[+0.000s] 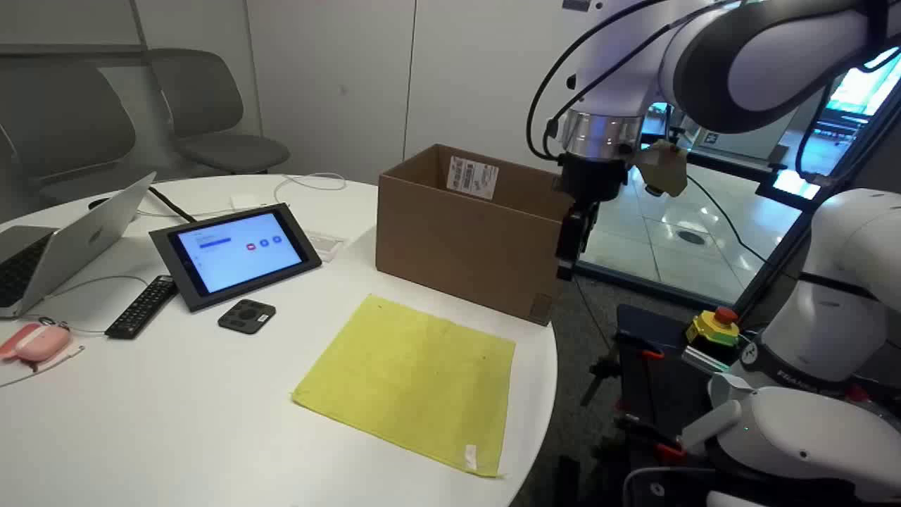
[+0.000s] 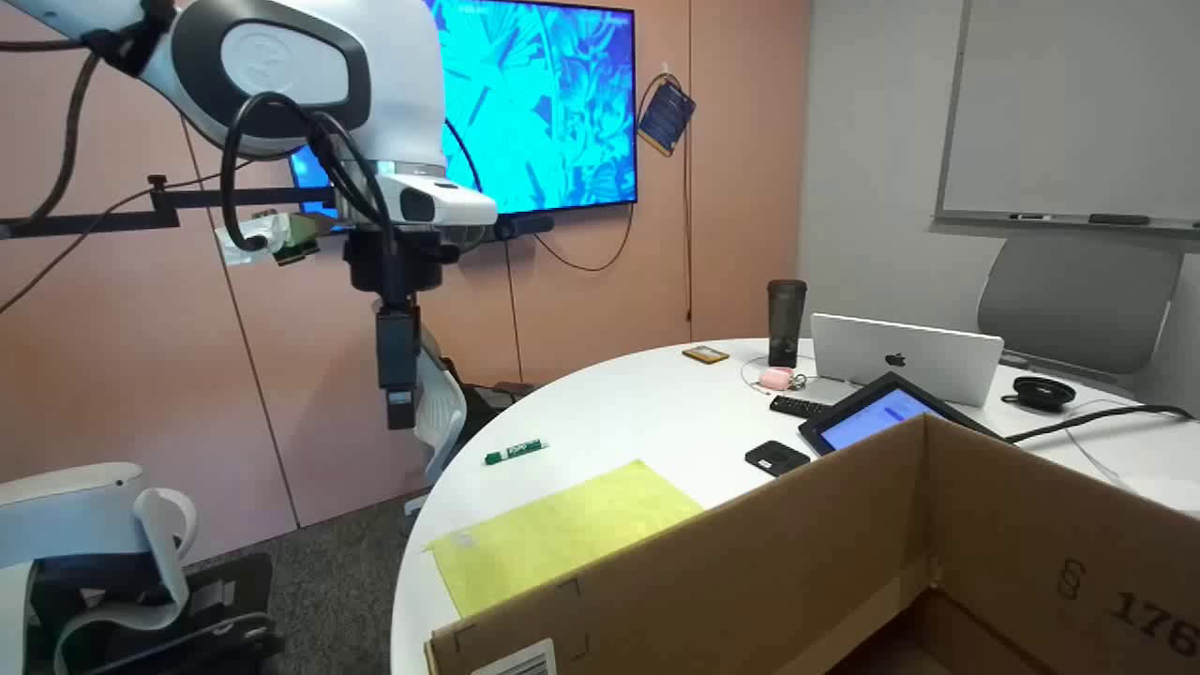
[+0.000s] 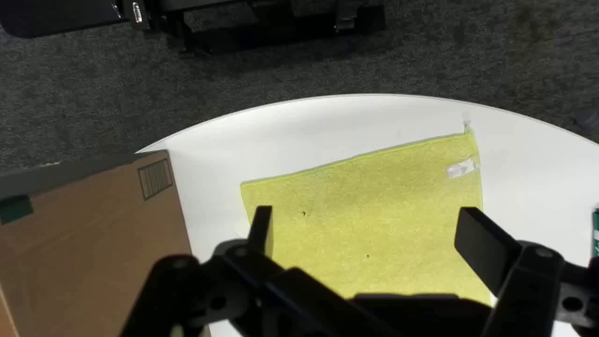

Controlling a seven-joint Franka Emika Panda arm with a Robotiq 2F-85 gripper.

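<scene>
Flat on the white table (image 1: 194, 405) lies a yellow cloth (image 1: 414, 380), spread out with a small white label at one corner. In the wrist view the same cloth (image 3: 370, 219) shows below my gripper, whose two black fingers stand wide apart with nothing between them. The gripper hangs well above table height in both exterior views, near the table's edge. An open cardboard box (image 1: 464, 245) stands close to the cloth, and its inside is only partly visible. A green marker (image 2: 515, 452) rests beyond the cloth in exterior view 2.
A tablet on a stand (image 1: 241, 251), a black square device (image 1: 246, 316), a remote (image 1: 142, 307), a laptop (image 1: 76, 241) and a pink case (image 1: 41, 342) occupy the far side. A dark tumbler (image 2: 785, 322) stands near the laptop.
</scene>
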